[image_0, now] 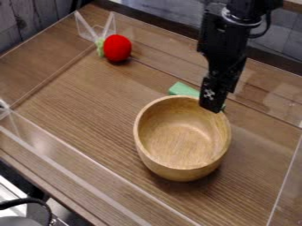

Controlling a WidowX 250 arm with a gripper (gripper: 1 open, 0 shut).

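The black gripper (200, 93) reaches down from the top right over a light green bar (182, 91), which lies on the wooden table just behind a wooden bowl (178, 154). The gripper hides the bar's right part; whether its fingers are open or shut, or touch the bar, I cannot tell.
A red ball (117, 48) sits at the back left beside a small green thing with a clear part. The table's left and front right are clear. A black cable lies at the bottom left edge.
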